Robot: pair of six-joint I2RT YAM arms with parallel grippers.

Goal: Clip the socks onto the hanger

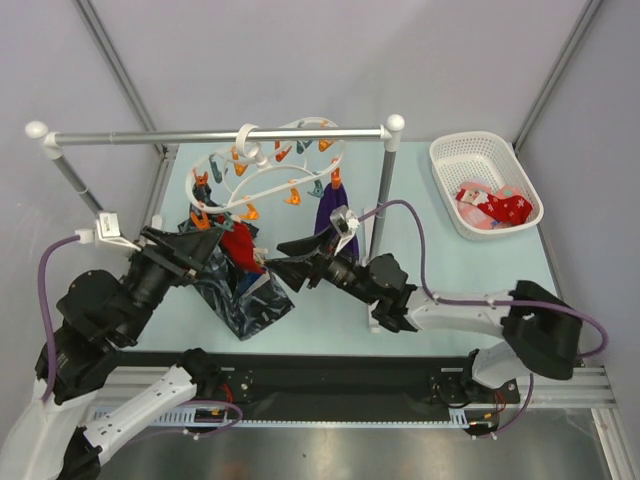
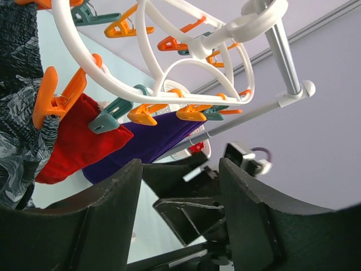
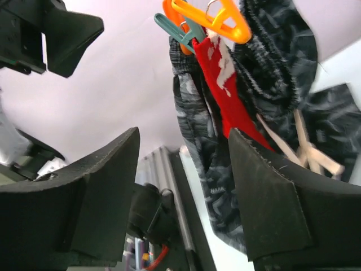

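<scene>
The white clip hanger (image 1: 265,195) hangs from the rack, holding dark socks, a red sock (image 1: 238,243) and a purple sock (image 1: 328,215). In the left wrist view the red sock (image 2: 84,141) hangs under orange and green clips (image 2: 110,116); in the right wrist view it (image 3: 225,90) shows a white pattern. My left gripper (image 1: 188,258) is just left of the red sock, fingers apart with nothing visible between them. My right gripper (image 1: 298,258) stands open to the right of it, below the hanger.
A white basket (image 1: 485,185) with pink and red socks stands at the back right. The rack's posts (image 1: 383,180) rise either side of the hanger. The table is clear between the rack and the basket.
</scene>
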